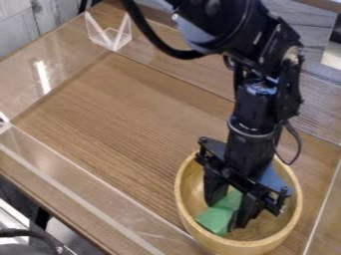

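Observation:
A yellow bowl sits at the lower right of the table. My black gripper is down inside it, shut on a green object that lies low in the bowl. The fingertips are hard to make out against the dark wrist.
The wooden table is largely clear to the left and behind the bowl. A clear plastic holder stands at the back left. A dark cable runs along the bottom left edge.

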